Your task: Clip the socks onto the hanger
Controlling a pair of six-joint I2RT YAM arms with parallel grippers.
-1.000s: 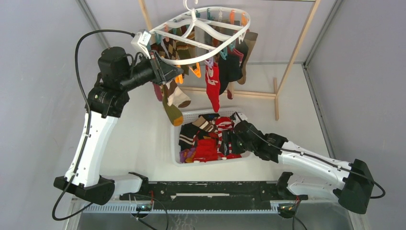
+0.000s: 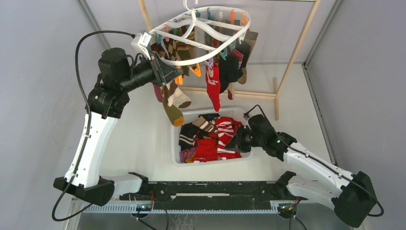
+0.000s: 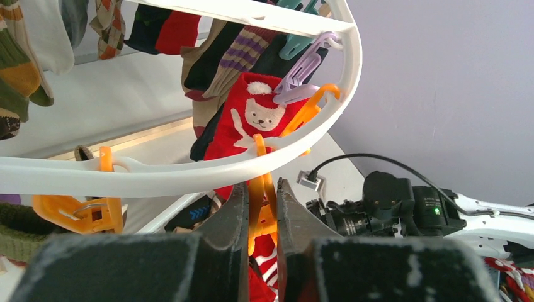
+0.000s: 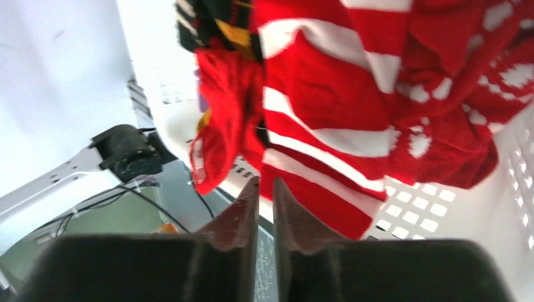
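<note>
The white hanger (image 2: 202,63) carries many socks, among them a red bear sock (image 3: 264,116) on a purple clip (image 3: 302,75). My left gripper is shut on an orange clip (image 3: 256,189) on the hanger's rim; no sock shows in that clip. My right gripper (image 2: 231,143) is low over the basket (image 2: 173,143) of loose socks. In the right wrist view its blurred fingers stand close together just short of red-and-white striped socks (image 4: 327,138); I cannot tell whether anything is between them.
A wooden stand (image 2: 301,33) surrounds the hanger. More empty orange clips (image 3: 88,211) hang on the rim. Bare floor (image 2: 139,143) lies left of the basket, and walls stand at both sides.
My right gripper has shifted and turned over the basket, its arm's elbow moving outward and down in the top view. The hanging red sock sways slightly. The left arm is still.
</note>
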